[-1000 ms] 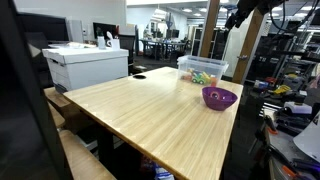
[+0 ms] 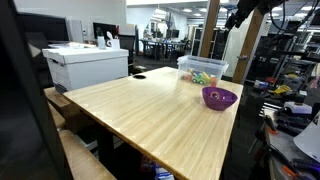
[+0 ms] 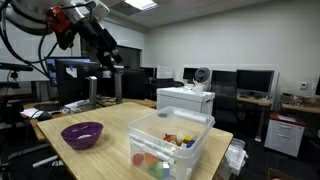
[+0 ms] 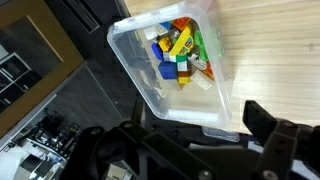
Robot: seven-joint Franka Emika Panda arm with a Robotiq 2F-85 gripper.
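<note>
In the wrist view my gripper stands open, its two dark fingers [image 4: 134, 134] wide apart with nothing between them. Beyond them lies a clear plastic bin [image 4: 185, 100] holding several small toy blocks [image 4: 175, 58] in yellow, blue, red and green, gathered at one end. In exterior view 2 the gripper [image 3: 112, 60] hangs high above the table, and the bin [image 3: 152, 133] stands below and to its right. A purple bowl [image 3: 83, 136] rests on the table beside the bin. Something small and reddish shows inside the bowl [image 2: 219, 102] in exterior view 1.
The wooden table [image 2: 150, 105] is mostly bare in front of the bowl and bin. A small dark flat item [image 2: 139, 76] lies near its far edge. White cabinets [image 2: 90, 69] stand behind it.
</note>
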